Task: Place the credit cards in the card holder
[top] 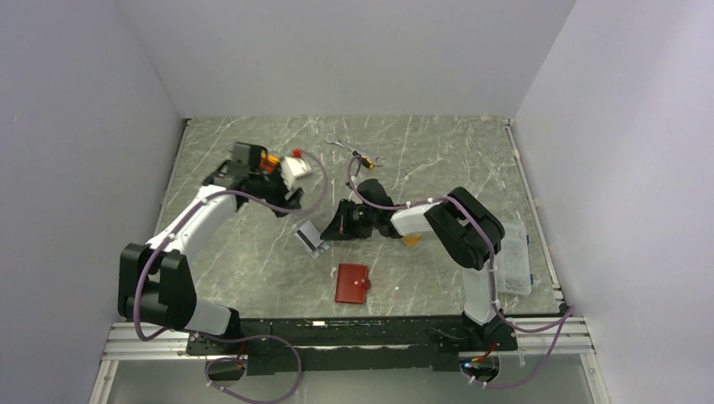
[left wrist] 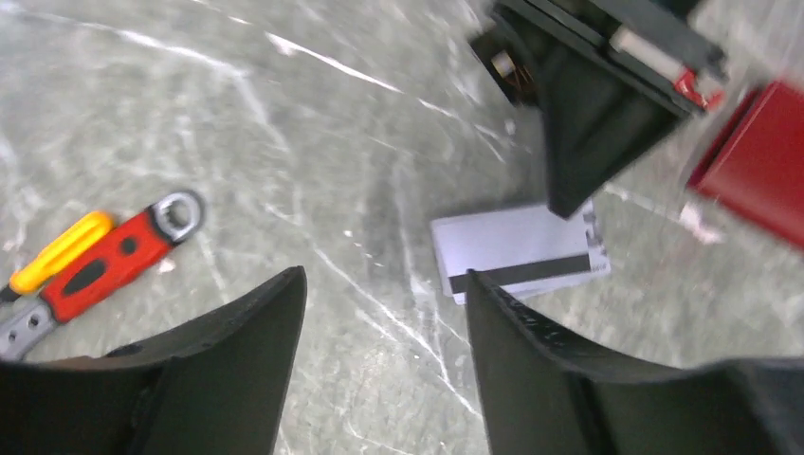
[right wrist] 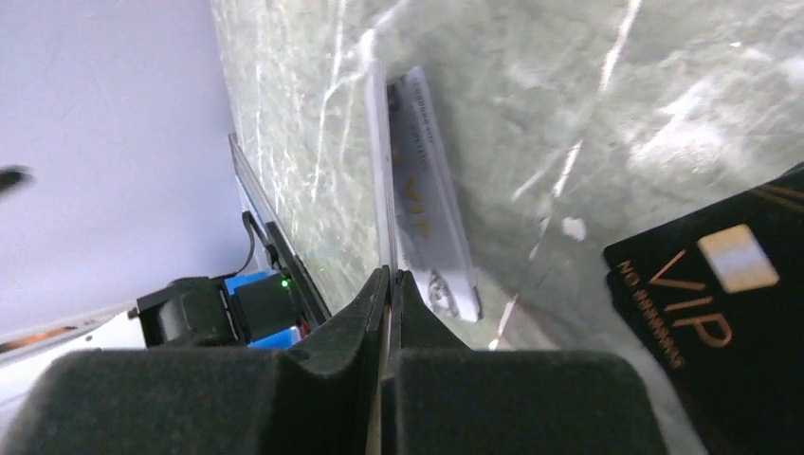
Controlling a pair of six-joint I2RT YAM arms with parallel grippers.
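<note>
A thin white card (right wrist: 381,161), seen edge-on in the right wrist view, rises from between the tips of my right gripper, which is shut on it. Right beside it on the table lies a silver card (right wrist: 441,218). The left wrist view shows a white card face with a black stripe (left wrist: 521,248) under the right fingertips. My left gripper is open and empty, off to the left and blurred in the top view. The red card holder (top: 352,284) lies closed at the table's front. Black VIP cards (right wrist: 711,294) lie at the right wrist view's edge.
A red wrench (left wrist: 104,265) and a yellow-handled tool (left wrist: 62,251) lie at the back left. Another wrench and screwdriver (top: 362,157) lie at the back middle. A clear plastic box (top: 514,259) stands at the right edge. The front left of the table is clear.
</note>
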